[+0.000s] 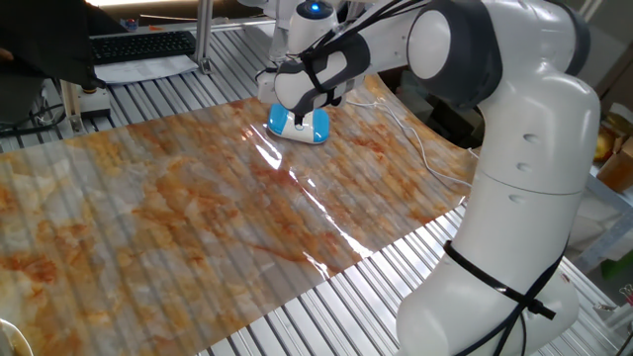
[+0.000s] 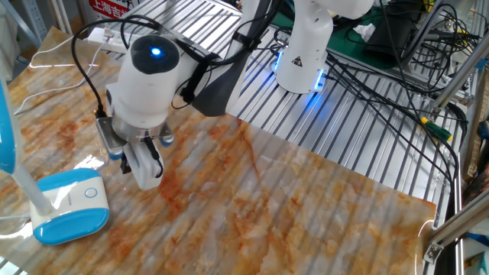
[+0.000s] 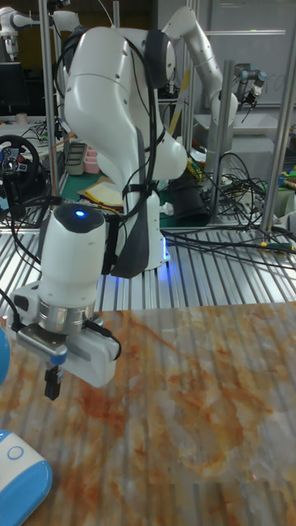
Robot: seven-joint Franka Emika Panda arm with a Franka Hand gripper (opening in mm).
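Observation:
A blue-and-white desk lamp stands on the marbled sheet; its base (image 2: 71, 200) has a round button on top, and part of its stem and a blue upper part show at the left edge of exterior view 2. In exterior view 3 only a corner of the base (image 3: 19, 473) and a bit of blue are visible. My gripper (image 3: 53, 383) hangs in the air beside the lamp, its dark fingers pointing down. They look close together, but whether they are fully shut does not show. No object is seen between them. In exterior view 1 the wrist partly covers the lamp base (image 1: 312, 126).
The marbled sheet (image 1: 148, 218) is bare across its middle and near part. A white cable (image 1: 420, 148) runs along its far side. Ribbed metal table (image 2: 367, 164) surrounds the sheet, and loose black cables lie beyond the arm's base.

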